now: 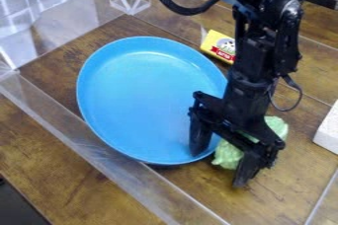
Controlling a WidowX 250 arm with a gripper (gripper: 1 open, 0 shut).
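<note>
My black gripper is lowered at the right side of a blue plate, open, with its fingers astride the plate's rim, in front of a pale green round object, perhaps a vegetable, that lies on the wood just right of the plate. The arm hides much of the green object, so contact cannot be told.
A yellow box with a printed face lies behind the plate, partly behind the arm. A white object is at the right edge. Clear plastic edges run along the left and front. Bare wood shows at the left.
</note>
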